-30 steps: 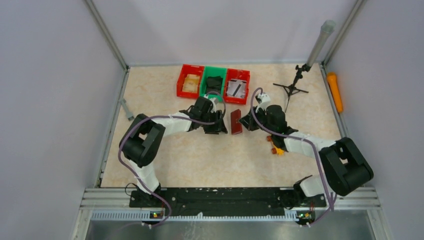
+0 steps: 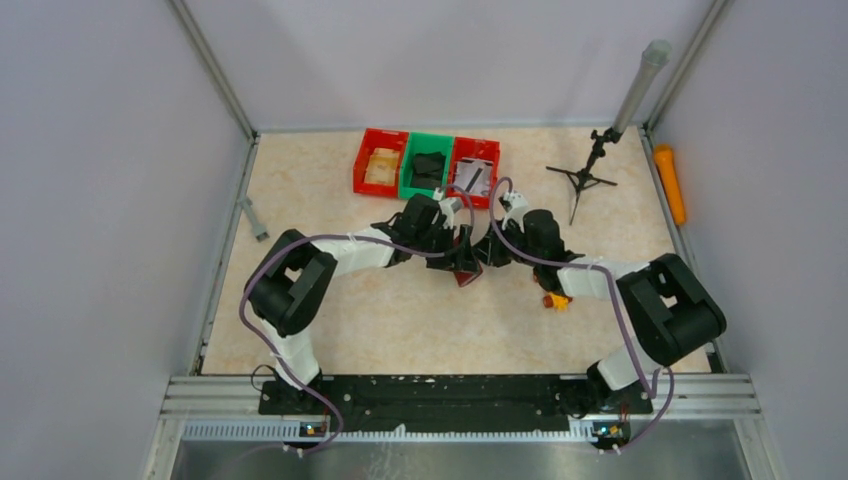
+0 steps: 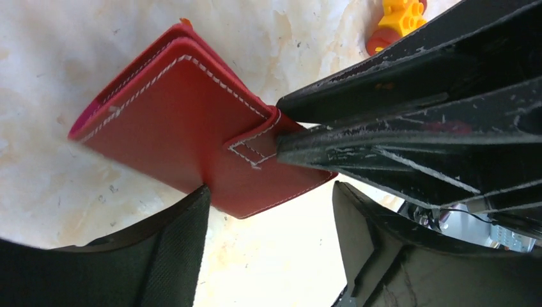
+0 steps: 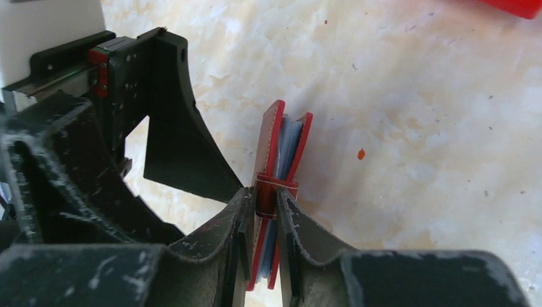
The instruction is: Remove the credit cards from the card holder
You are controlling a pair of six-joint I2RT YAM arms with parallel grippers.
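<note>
The red leather card holder (image 2: 465,276) is between both grippers above the middle of the table. In the left wrist view it (image 3: 160,121) shows white stitching and a strap; my left gripper stands open over it. My right gripper's black fingertips reach the strap from the side. In the right wrist view the holder (image 4: 271,141) is seen edge-on with bluish sleeves between its red covers, and my right gripper has its part-open fingertips at the strap; whether they grip it is unclear.
Red, green and red bins (image 2: 380,140) stand at the back. A yellow toy (image 3: 399,18) lies to the right, near a tripod (image 2: 590,160) and orange object (image 2: 670,185). The table is clear at the front, and a small grey object lies at the left.
The card holder has shifted slightly toward the front and is more covered by the grippers. Both arms have moved, the left rightward over the holder, the right slightly leftward.
</note>
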